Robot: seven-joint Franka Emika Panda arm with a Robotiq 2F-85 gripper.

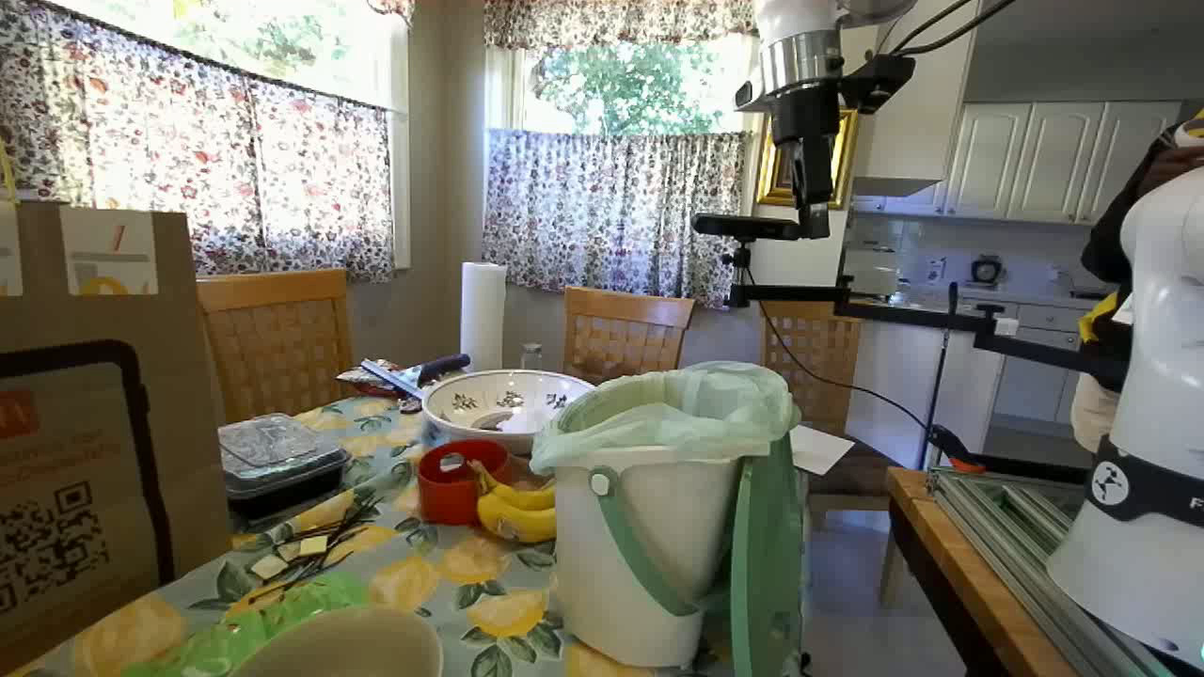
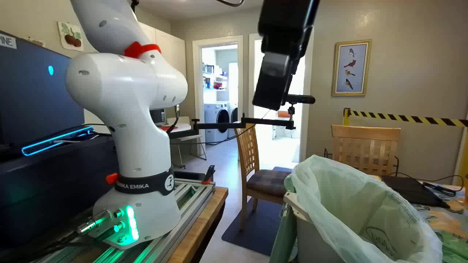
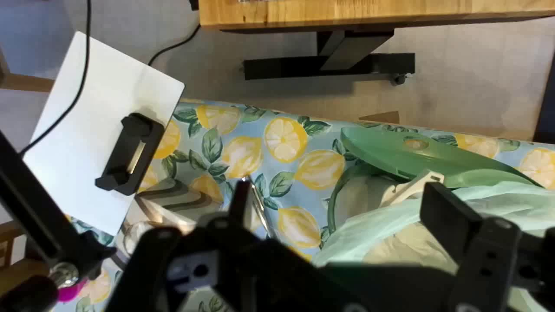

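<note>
High above the table, my gripper stands open, its two black fingers wide apart with nothing between them in the wrist view. Exterior view 1 has the gripper [image 1: 813, 220] pointing down, above and beyond the bin. The white bin [image 1: 638, 553] carries a pale green liner bag [image 1: 677, 412] folded over its rim, and its green lid [image 1: 768, 564] hangs down at the side. In exterior view 2 the liner bag [image 2: 373, 210] gapes open; no contents can be made out. A thin metal utensil [image 3: 260, 205] lies on the lemon-print tablecloth [image 3: 291, 182].
Left of the bin are bananas [image 1: 519, 508], a red container [image 1: 451, 480], a white bowl [image 1: 497, 401] and a black tray with clear lid [image 1: 282, 451]. A tall paper bag [image 1: 102, 451] blocks the left. A camera arm [image 1: 903, 307] extends near the gripper.
</note>
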